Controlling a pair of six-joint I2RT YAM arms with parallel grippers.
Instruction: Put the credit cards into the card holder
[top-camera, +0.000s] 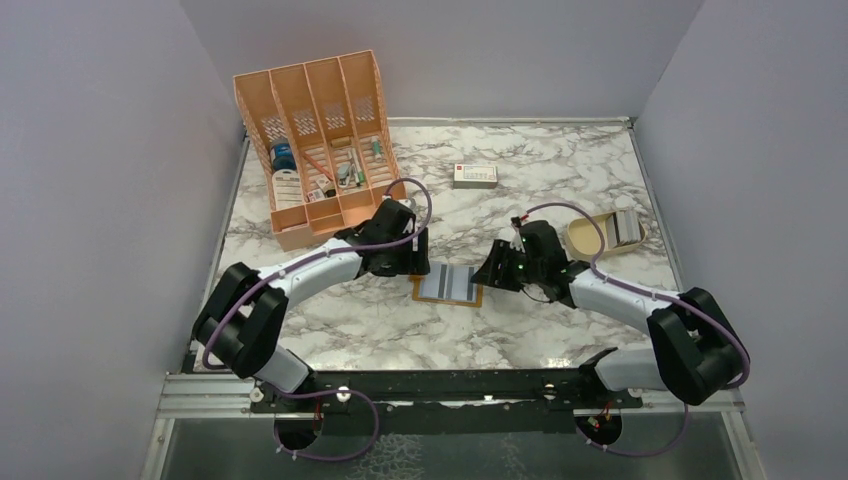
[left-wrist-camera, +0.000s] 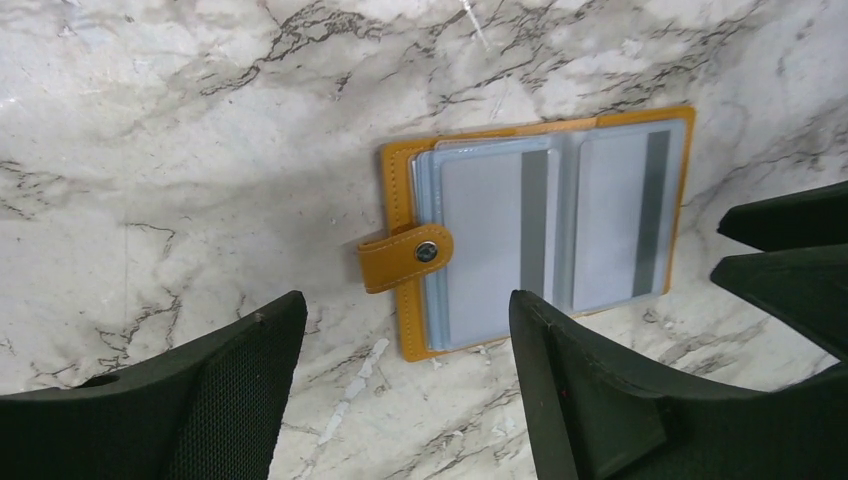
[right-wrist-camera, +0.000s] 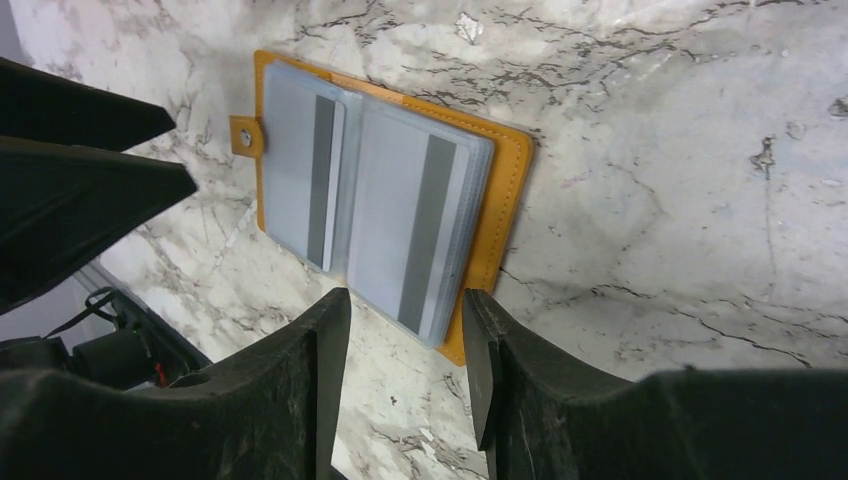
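Observation:
Flat and open on the marble table lies the tan card holder, its clear sleeves holding pale cards with a grey stripe. In the left wrist view, its snap strap is on the left side. My left gripper stands open by the holder's left end; its fingers are wide apart with nothing between them. Over the right edge of the holder, my right gripper is open, its fingertips apart and empty. A basket at the right holds several pale cards.
An orange compartment rack with stationery stands at the back left. A small white box sits at the back middle. The marble in front of the holder is clear.

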